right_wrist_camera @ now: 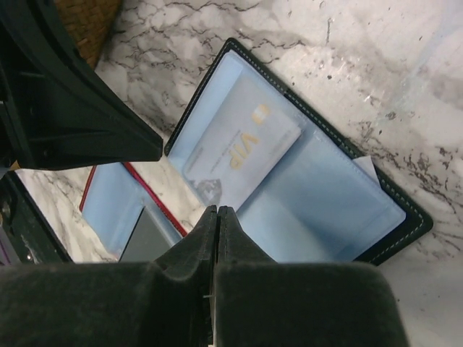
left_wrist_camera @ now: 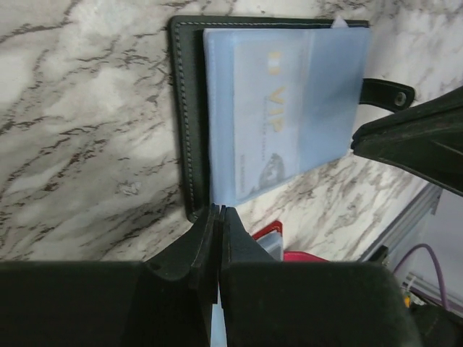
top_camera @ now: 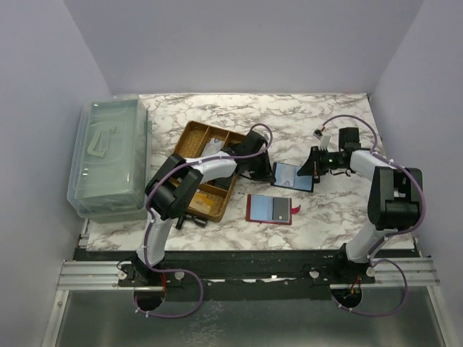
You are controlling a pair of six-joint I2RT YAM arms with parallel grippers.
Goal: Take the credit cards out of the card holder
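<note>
A dark green card holder with pale blue sleeves lies on the marble table; a white VIP card shows in one sleeve. My left gripper is shut at the holder's near edge; nothing can be made out between its fingers. My right gripper is shut and empty, pointing at the blue sleeves from the right side. In the top view both grippers flank the holder at its left and right.
A red card holder lies just in front. A wooden compartment tray and a translucent plastic box stand at the left. The back of the table is clear.
</note>
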